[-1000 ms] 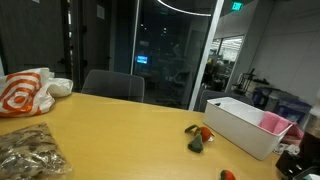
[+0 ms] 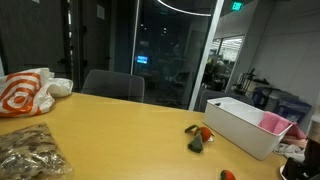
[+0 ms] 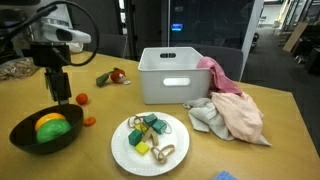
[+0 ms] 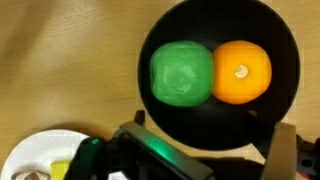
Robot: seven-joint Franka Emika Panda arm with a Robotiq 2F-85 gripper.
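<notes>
A black bowl [image 3: 33,145] stands on the table with a green ball-like item [image 3: 52,125] and an orange one [image 3: 48,119] inside. From above, the wrist view shows the green item [image 4: 182,73] touching the orange one [image 4: 242,72] in the bowl [image 4: 200,125]. My gripper [image 3: 69,97] is over the bowl's right part in exterior view 2, fingers pointing down. It stands open; in the wrist view the gripper has its fingers spread at the near side of the bowl, and nothing is seen held between them.
A white plate [image 3: 126,160] with several small pieces lies right of the bowl. Behind it stands a white bin [image 3: 170,92], with pink and beige cloths [image 3: 240,115] beside it. Small red items [image 3: 82,99] lie near the bowl. The table's left half [image 2: 120,130] has bags lying on it.
At the right edge of exterior view 1, the partly seen arm has shifted slightly. The objects on the table have stayed in place.
</notes>
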